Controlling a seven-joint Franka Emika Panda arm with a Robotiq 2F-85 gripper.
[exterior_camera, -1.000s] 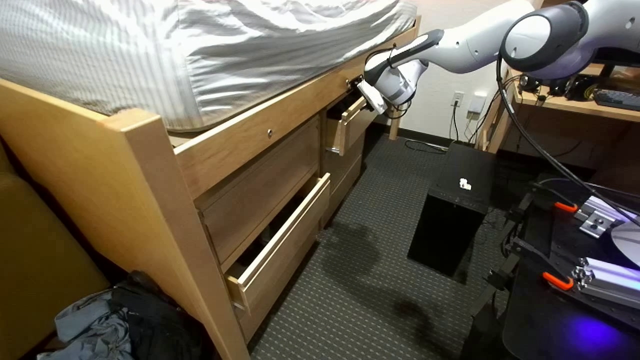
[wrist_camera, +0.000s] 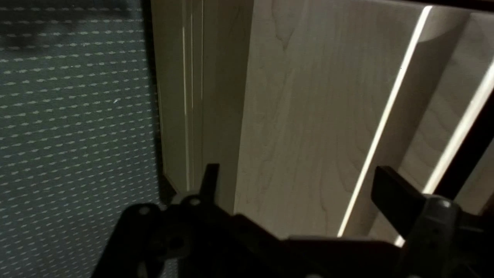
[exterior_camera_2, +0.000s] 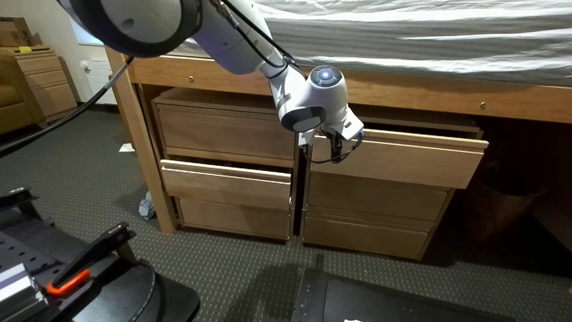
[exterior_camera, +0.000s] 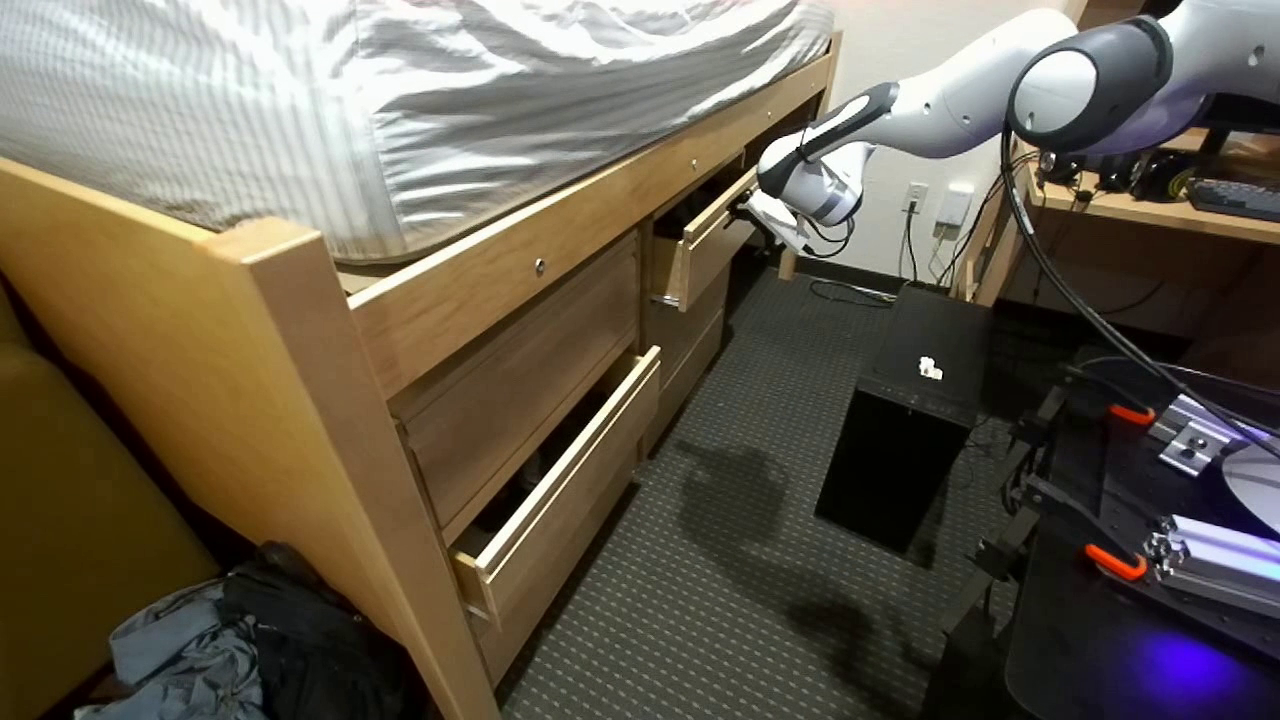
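Observation:
My gripper is open, its two dark fingers wide apart with nothing held between them. It stands before the pulled-out upper drawer (exterior_camera_2: 399,161) of the right-hand chest, close to that drawer's left end. Across the wrist view, the pale wooden drawer front (wrist_camera: 296,106) lies beyond the fingers. Whether a finger touches the wood I cannot tell. In the left-hand chest, a lower drawer (exterior_camera: 576,480) is also partly out. From exterior view 1 the fingertips are small and partly hidden by the white hand (exterior_camera: 828,192).
Overhead runs the bed's wooden rail (exterior_camera_2: 418,94) with a mattress above. A black computer case (exterior_camera: 912,372) stands on the carpet opposite the drawers. A dark table (exterior_camera: 1128,648) with clamps is nearby. Carpet (exterior_camera: 732,492) lies clear between. Clothes (exterior_camera: 228,648) are heaped at the bed's near end.
My hand has moved right in exterior view 1, away from the bed rail, and turned so its fingers sit lower by the drawer front. Both drawers look unmoved.

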